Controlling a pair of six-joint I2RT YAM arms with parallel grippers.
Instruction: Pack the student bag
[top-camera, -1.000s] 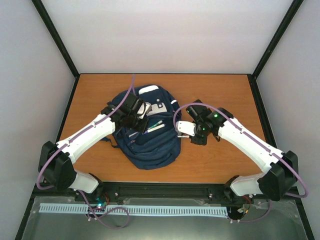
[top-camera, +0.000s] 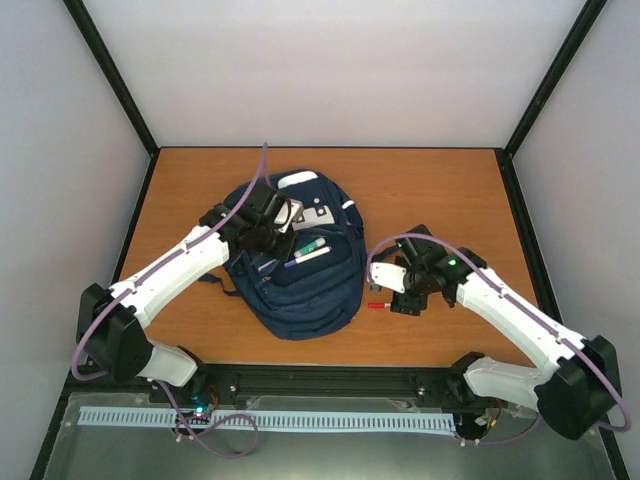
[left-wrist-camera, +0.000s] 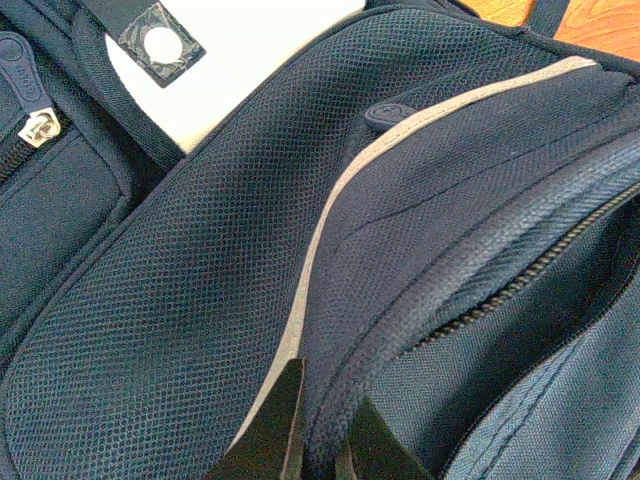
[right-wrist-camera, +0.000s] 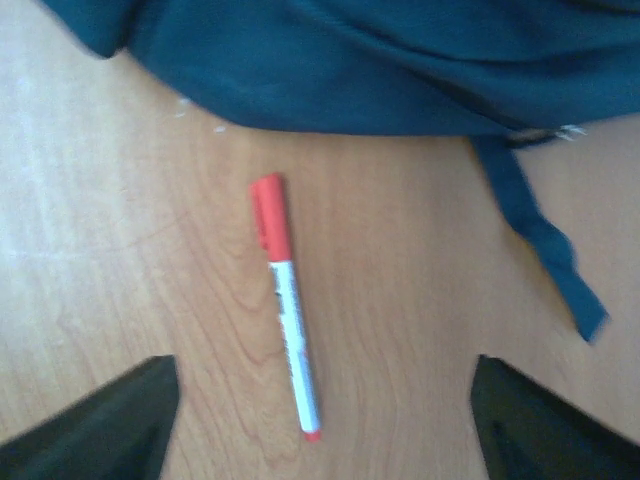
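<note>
The navy bag (top-camera: 300, 305) lies on the table. My left gripper is shut on the fabric edge (left-wrist-camera: 355, 375) of its open front pocket. In the top view a green marker (top-camera: 310, 247) and a white marker with a dark end (top-camera: 307, 257) lie at that pocket. A red-capped white marker (right-wrist-camera: 290, 320) rests on the bare wood just off the bag's side. My right gripper is open above it, nothing held, its fingers (right-wrist-camera: 95, 430) to either side of the marker's lower end; in the top view the right hand hides part of this marker.
A dark bag strap (right-wrist-camera: 535, 230) lies loose on the wood beside the bag. Bare tabletop (top-camera: 440, 190) is free behind and to the right of the right arm. The left arm reaches over the bag's left side.
A second ago no red marker showed on the table; now one lies there. The right arm drew away rightward. The left gripper stayed nearly in place.
</note>
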